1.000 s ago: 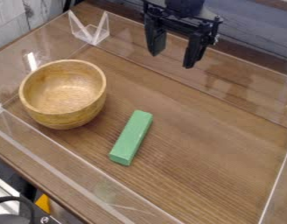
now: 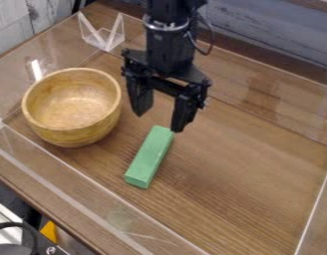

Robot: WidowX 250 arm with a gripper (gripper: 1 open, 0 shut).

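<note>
The black gripper [image 2: 163, 105] hangs over the middle of the wooden table, open, its fingers spread to either side. Just below it lies a flat green bar [image 2: 149, 157], lengthwise and slightly slanted. A round tan wooden bowl [image 2: 73, 124] stands to the gripper's left.
The wooden table [image 2: 246, 179] is clear on the right and at the front. A white wire-like object [image 2: 100, 32] sits at the back left. Dark cabling shows at the bottom left corner, with something small and yellow beside it.
The gripper has come from the back of the table toward the front and a little left, closer to the green bar. The bowl and bar lie where they were.
</note>
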